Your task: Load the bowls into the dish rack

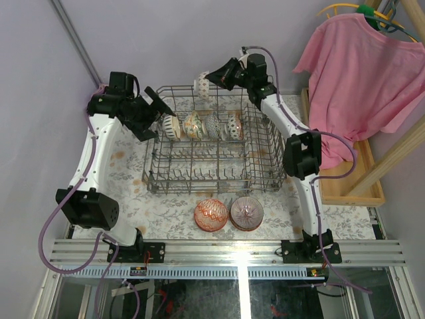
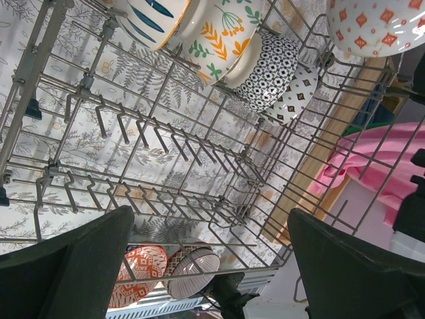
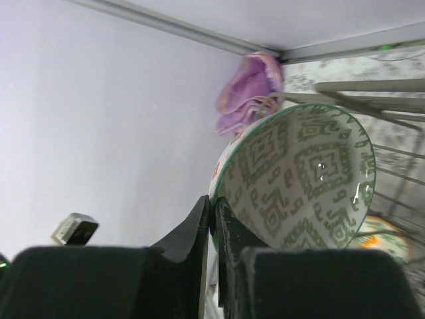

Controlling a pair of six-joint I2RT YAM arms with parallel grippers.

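Note:
A white bowl with a red diamond pattern outside point(image 2: 378, 25) and a grey-green pattern inside point(image 3: 299, 176) hangs at the back of the wire dish rack point(image 1: 199, 187). My right gripper is shut on its rim. Several patterned bowls stand on edge in a row in the rack: a blue-leaf one point(image 2: 149, 20), a floral one point(image 2: 226, 36), a black-and-white one point(image 2: 269, 70) and a diamond-dotted one point(image 2: 297, 93). Over the rack's left side my left gripper point(image 1: 151, 114) is wide open and empty. An orange bowl point(image 1: 211, 214) and a grey-brown bowl point(image 1: 246, 212) lie in front of the rack.
The pink shirt point(image 1: 372, 80) hangs at the right above a wooden stand point(image 1: 348, 193). A purple cloth point(image 3: 251, 93) lies at the back left corner. Walls bound the back and left. The rack's front rows are empty.

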